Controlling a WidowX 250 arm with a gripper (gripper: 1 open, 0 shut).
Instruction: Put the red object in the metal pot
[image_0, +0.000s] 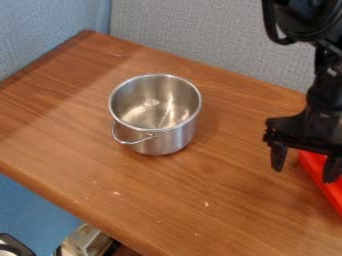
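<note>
A long red block (331, 193) lies on the table at the right edge of the camera view, partly cut off by the frame and partly covered by my gripper. My black gripper (305, 167) is over its far end, fingers apart. The left finger (278, 158) is to the left of the block, and the other overlaps the red in view. Whether either finger touches it is unclear. The shiny metal pot (158, 141) stands upright left of centre, well away from the gripper, and the visible part of its inside looks empty.
Bare wooden table (201, 205) spreads between the pot and the block and across the front. A grey wall (221, 35) closes off the back. Some hardware (86, 243) sits at the bottom left, off the table's edge.
</note>
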